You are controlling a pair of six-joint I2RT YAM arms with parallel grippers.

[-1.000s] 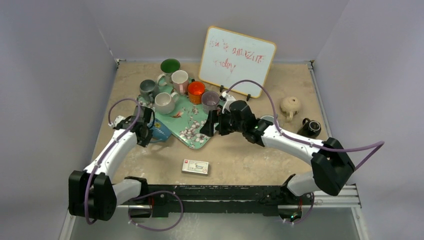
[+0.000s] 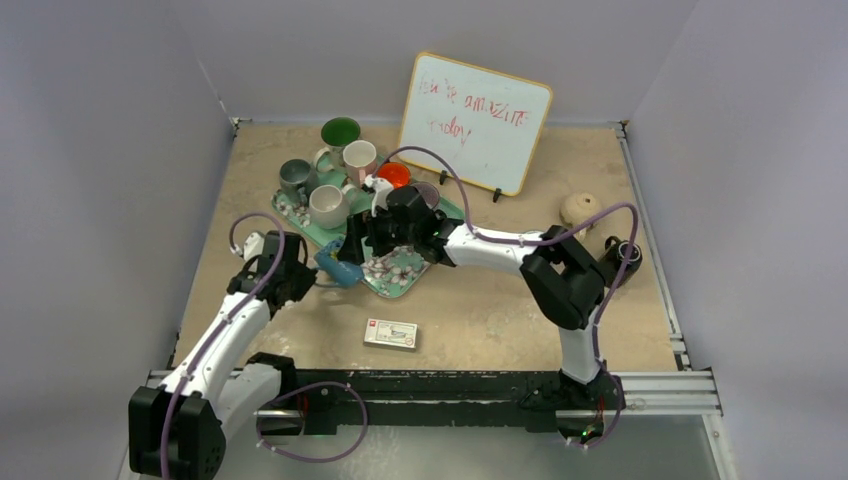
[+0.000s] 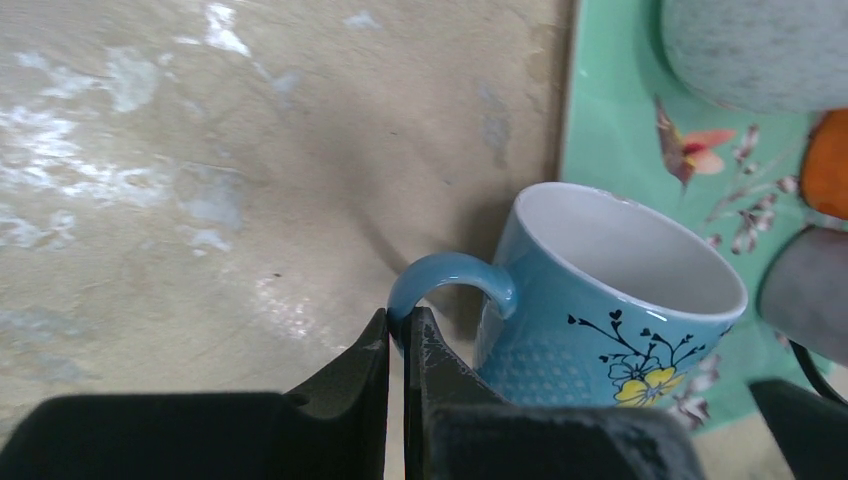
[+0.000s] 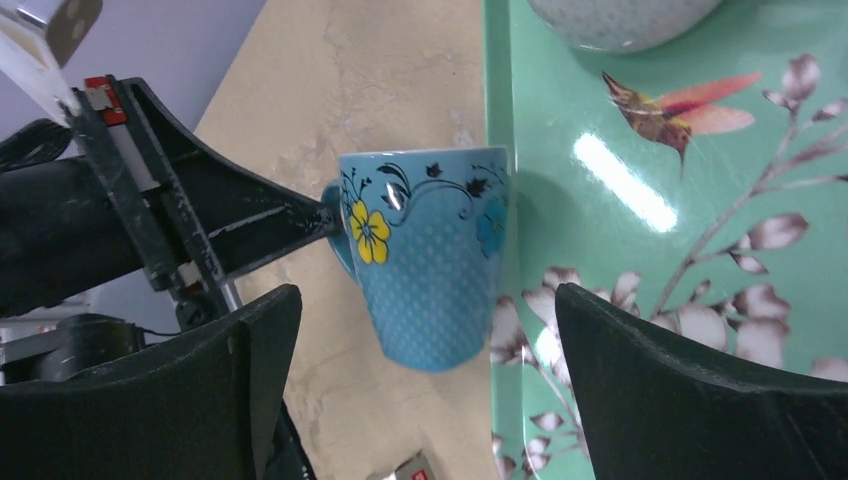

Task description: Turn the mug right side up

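Observation:
The blue floral mug (image 2: 340, 268) is at the tray's left edge, held by its handle in my left gripper (image 2: 309, 275). The left wrist view shows the shut fingers on that handle, with the mug (image 3: 600, 350) tilted and its white inside visible; in the right wrist view the mug (image 4: 430, 270) stands between and beyond my open right fingers. My right gripper (image 2: 360, 240) hangs over the green tray (image 2: 400, 280), just right of the mug, apart from it.
Several other mugs (image 2: 330, 208) crowd the tray's back. A small white box (image 2: 390, 333) lies in front, a whiteboard (image 2: 475, 110) stands behind, and a teapot (image 2: 580, 210) and black mug sit at the right.
The right gripper has swept left toward the blue mug. The left gripper and mug have shifted a little toward the front and right.

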